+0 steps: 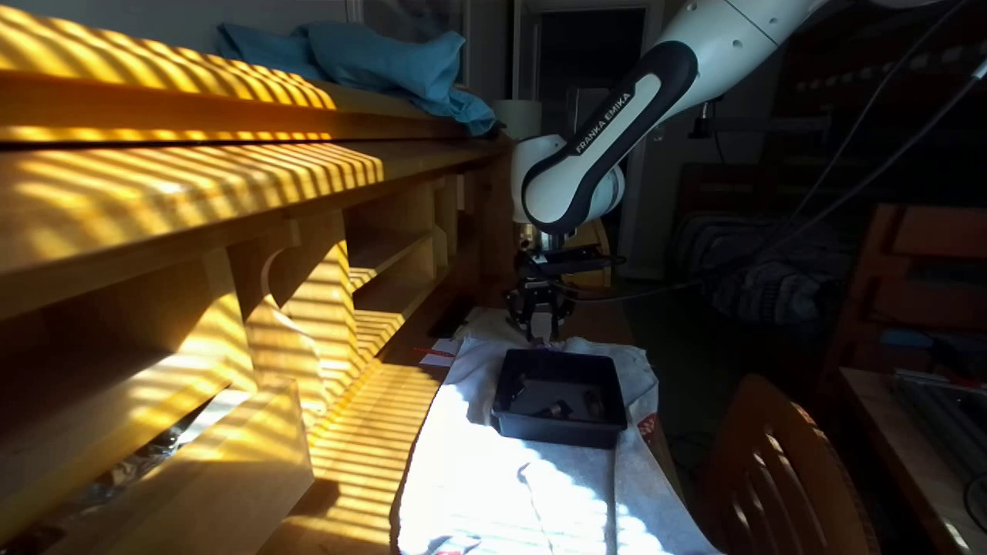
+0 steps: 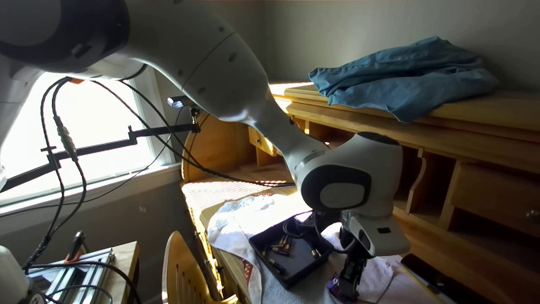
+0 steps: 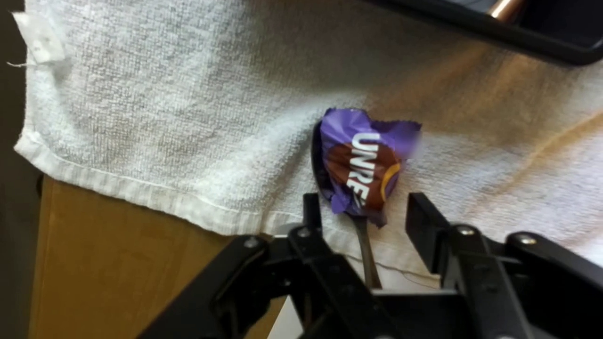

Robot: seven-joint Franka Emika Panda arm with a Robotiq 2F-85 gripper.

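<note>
A purple and brown wrapped candy [image 3: 362, 164] lies on the dark bowl of a spoon [image 3: 367, 254], on the white towel [image 3: 169, 107]. The spoon's handle runs back between the fingers towards my gripper. My gripper stands open, one finger to each side of the handle, and the candy sits just beyond the fingertips with gaps on both sides. Purple wrapper [image 2: 334, 287] also shows beside the gripper in exterior view 2. From exterior view 1, the gripper [image 1: 544, 334] is low behind the black tray and mostly hides the candy.
The black tray [image 1: 560, 429], holding several small dark and brass-coloured pieces, stands on the towel close to the gripper. A wooden hutch [image 1: 370, 250] borders one side and a wooden chair [image 1: 786, 462] the other. The towel in front of the tray is largely bare.
</note>
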